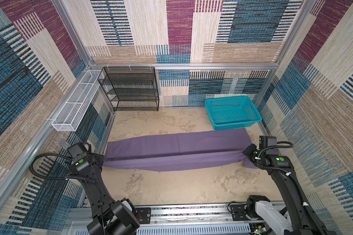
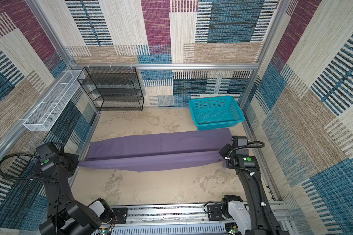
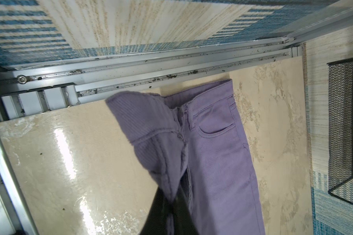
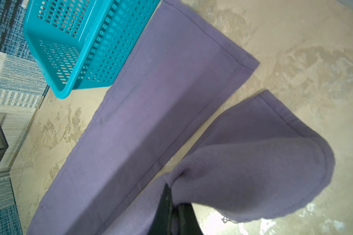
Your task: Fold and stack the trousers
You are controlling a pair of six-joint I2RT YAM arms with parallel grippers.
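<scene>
Purple trousers (image 1: pixel 200 141) lie lengthwise across the table, one leg flat, the other lifted in front of it. At the left end, my left gripper is shut on the waistband side, with a pocket visible on the flat part beside it. At the right end, my right gripper is shut on the raised leg near its hem, whose loose end drapes beside the gripper.
A teal basket (image 1: pixel 233 124) stands at the back right, close to the trousers. A black wire rack (image 1: pixel 127 90) is at the back left, a white wire shelf (image 1: pixel 74 101) on the left wall. The front of the table is bare.
</scene>
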